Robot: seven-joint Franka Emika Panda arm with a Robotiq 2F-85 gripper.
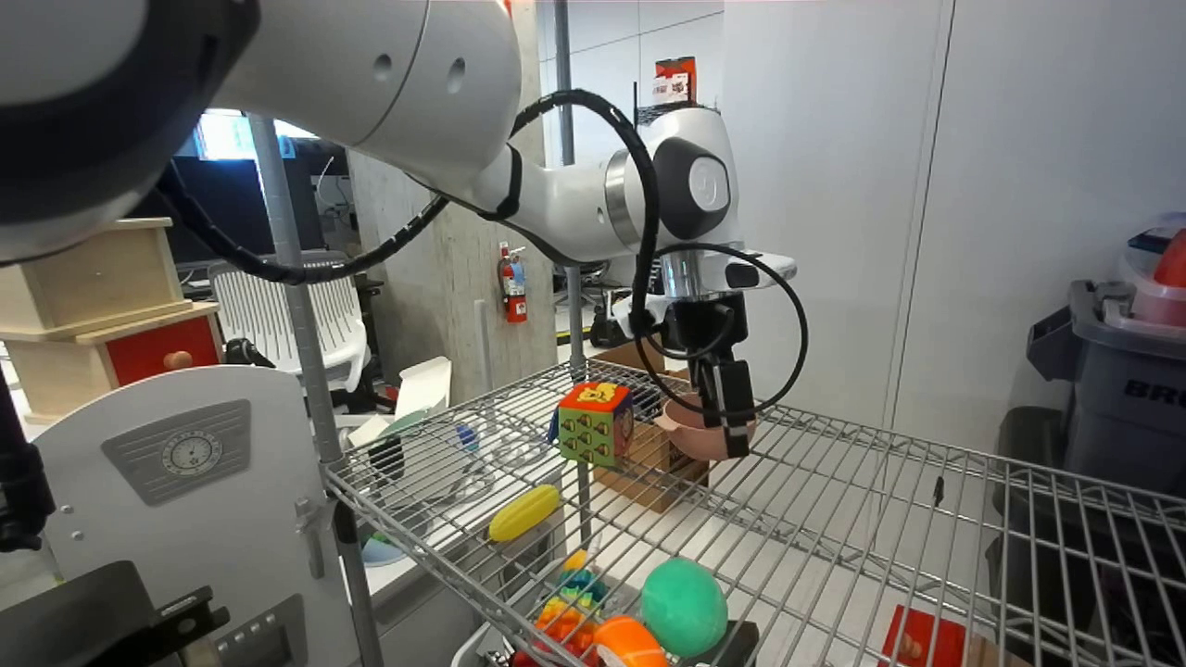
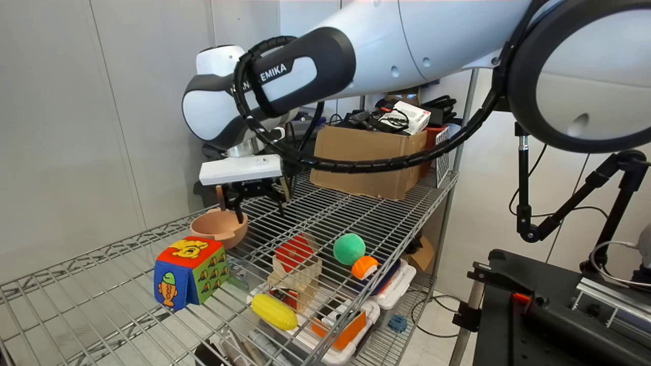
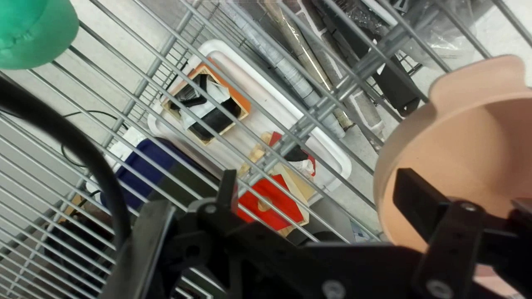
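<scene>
My gripper (image 2: pixel 260 211) stands open above the wire shelf, pointing down beside a pink bowl (image 2: pixel 210 225) with side tabs. In the wrist view the right-hand finger (image 3: pixel 416 202) overlaps the bowl's near side, while the left-hand finger (image 3: pixel 228 192) lies over bare wires. Whether that right-hand finger touches the bowl I cannot tell. The bowl's rim is between the fingers. A soft picture cube (image 2: pixel 192 268), orange on top with green and blue sides, sits close to the bowl. A yellow corn-like toy (image 2: pixel 274 311) rests nearer the shelf's edge. The green ball (image 2: pixel 349 249) is off to one side.
Beside the green ball is an orange-and-white toy (image 2: pixel 364 267). A cardboard box (image 2: pixel 360 158) full of gear occupies the shelf's far end. Through the wires, a white bin (image 3: pixel 279 74) and a red-fronted wooden box (image 3: pixel 272 202) show below. Bare wire shelf (image 1: pixel 889 522) lies right of the bowl.
</scene>
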